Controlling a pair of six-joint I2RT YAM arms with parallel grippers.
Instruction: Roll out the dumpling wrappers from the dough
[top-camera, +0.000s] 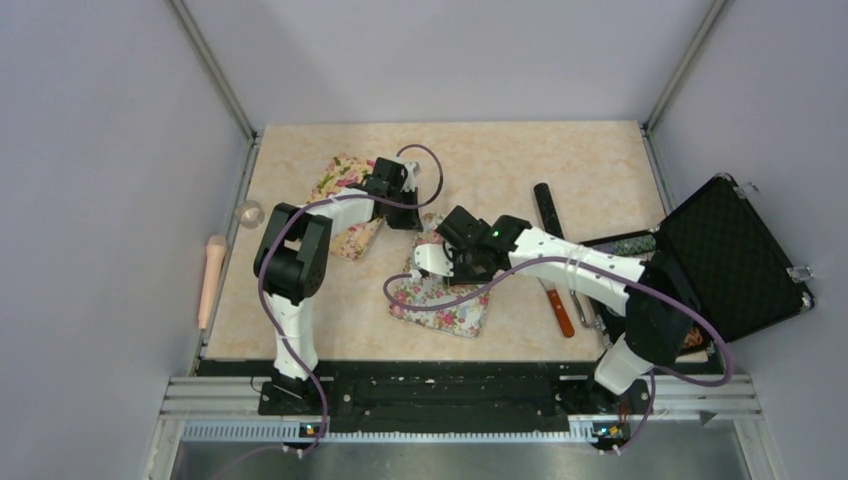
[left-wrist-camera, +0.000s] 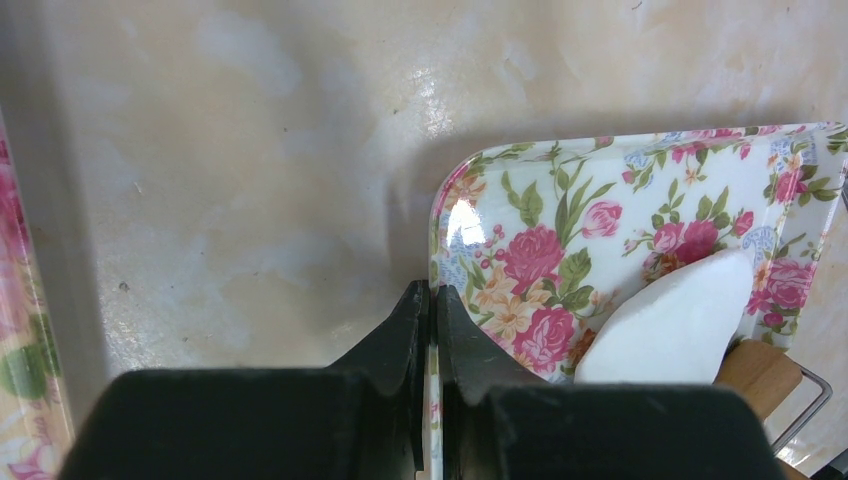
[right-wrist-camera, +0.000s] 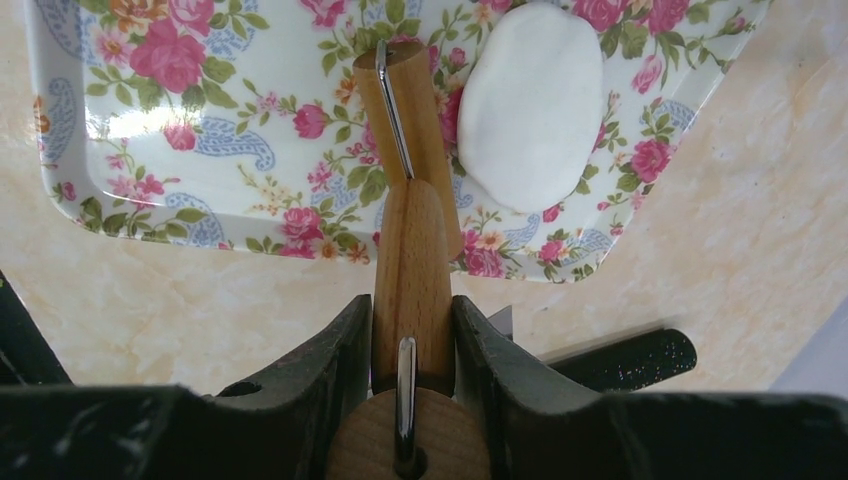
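A floral tray (top-camera: 440, 315) lies at the table's centre. My left gripper is shut on that tray's rim, with white flattened dough (left-wrist-camera: 665, 320) on the tray to its right. In the right wrist view the dough (right-wrist-camera: 530, 108) lies beside a wooden rolling pin (right-wrist-camera: 445, 225) with a metal handle frame. My right gripper has its fingers either side of the pin's wooden handle (right-wrist-camera: 412, 260); whether they grip it is unclear. The right arm hides much of the tray from above.
A second floral tray (top-camera: 352, 240) lies to the left. A black-handled tool (top-camera: 545, 205), an orange-handled scraper (top-camera: 560, 315) and an open black case (top-camera: 730, 260) are at the right. The back of the table (top-camera: 500, 150) is clear.
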